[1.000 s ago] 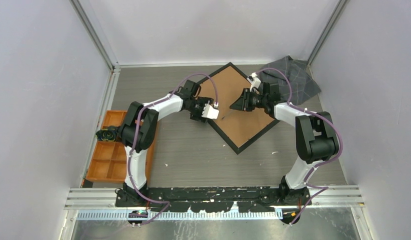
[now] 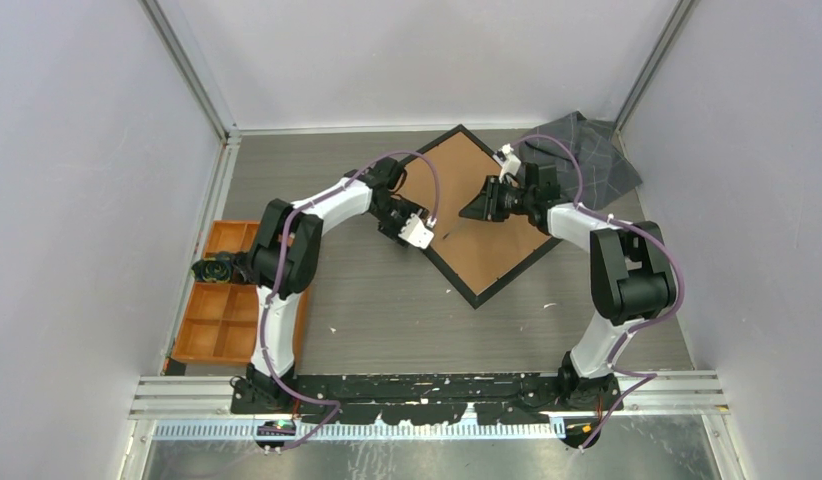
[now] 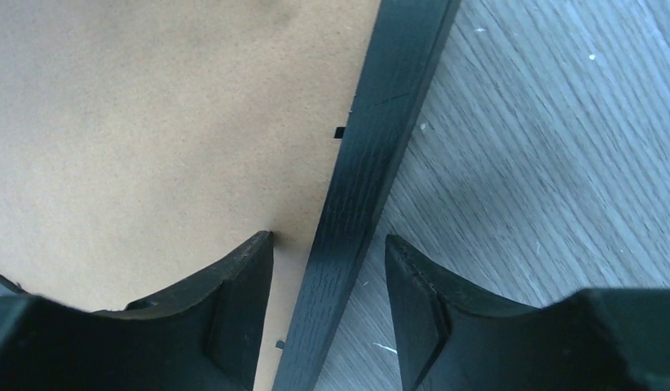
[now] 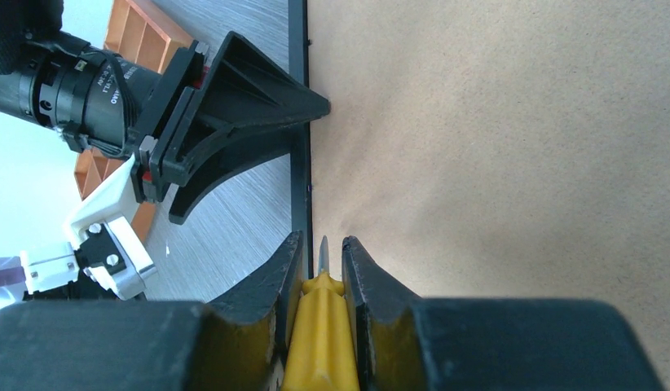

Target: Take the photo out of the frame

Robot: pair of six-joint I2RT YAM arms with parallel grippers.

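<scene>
The photo frame (image 2: pixel 497 280) lies back side up, a brown backing board (image 4: pixel 495 138) inside a black rim (image 3: pixel 360 171). My left gripper is part open, its fingertips either side of the rim at the lower-left edge, one over the board, the other over the table. My right gripper is shut on a yellow-handled tool (image 4: pixel 319 334) with a thin blade, above the board and pointing toward that same edge. Small black tabs show along the rim's inner edge.
An orange compartment tray (image 2: pixel 202 330) stands at the left. A dark grey cloth (image 2: pixel 597 160) lies at the back right, beside the frame. The front table is clear.
My left gripper has shifted slightly along the frame's lower-left edge, toward the front. The right arm and the frame look unchanged.
</scene>
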